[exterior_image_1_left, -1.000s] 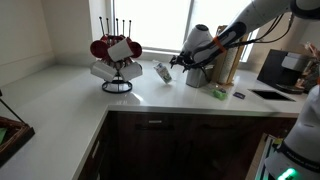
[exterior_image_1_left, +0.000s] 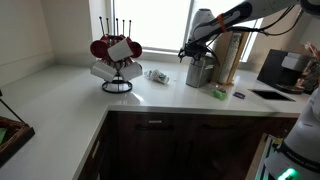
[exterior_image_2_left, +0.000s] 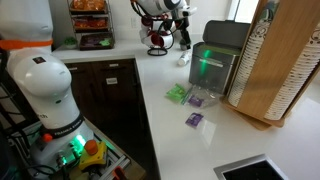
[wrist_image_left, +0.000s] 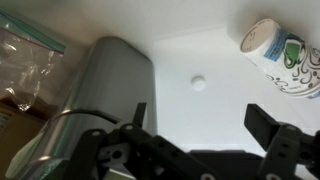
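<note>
A white cup with a green and blue pattern (wrist_image_left: 290, 62) lies on its side on the white counter (exterior_image_1_left: 140, 92). It shows in exterior view 1 as a small pale cup (exterior_image_1_left: 156, 75), left of and below my gripper (exterior_image_1_left: 184, 54). In the wrist view, my gripper stands open with its two dark fingers (wrist_image_left: 262, 122) far apart. Only bare counter shows between them, and the cup lies apart from them toward the upper right.
A grey toaster (wrist_image_left: 112, 85) stands close by my gripper, with a clear plastic bag (wrist_image_left: 30, 65) beyond it. A rack with red and white cups (exterior_image_1_left: 118, 62) stands to the left. Near the toaster rises a tall wooden block (exterior_image_2_left: 266, 55). The counter's left part is otherwise clear.
One second ago the cup stood tilted just beside the gripper; now it lies on its side on the counter. My gripper has moved right and up, away from it.
</note>
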